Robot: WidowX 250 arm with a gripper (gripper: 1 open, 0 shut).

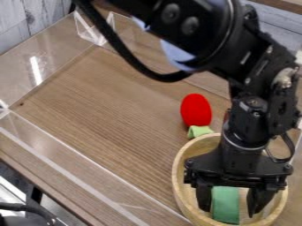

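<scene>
My black gripper (231,196) is low inside a tan wooden bowl (188,182) at the lower right of the view, its fingers on either side of a green object (224,207) in the bowl. Whether the fingers touch the green object is not clear. The upper parts of the fingers and the arm hide the back of the bowl.
A red object (196,109) and a light green piece (199,131) lie just behind the bowl. The wooden table (106,115) is clear on the left, with transparent edging along its left side and a clear item (94,25) at the back.
</scene>
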